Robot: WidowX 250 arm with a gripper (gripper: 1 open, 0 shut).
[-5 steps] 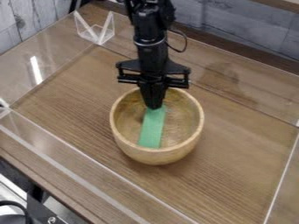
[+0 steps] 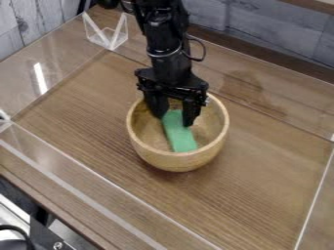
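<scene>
My black gripper [image 2: 170, 104] hangs down from the top of the view into the back half of a tan bowl [image 2: 146, 148]. A green object [image 2: 179, 137] lies in the bowl, its back end under or behind the gripper. Whether the fingers are touching it or holding it cannot be told.
The bowl stands on a wooden table [image 2: 78, 127] with free room to the left and right. A white wall [image 2: 39, 24] is at the upper left, and the table's edge runs along the lower left.
The gripper has turned and sits lower, over the back of the bowl. More of the green object's front part shows at a slightly different angle.
</scene>
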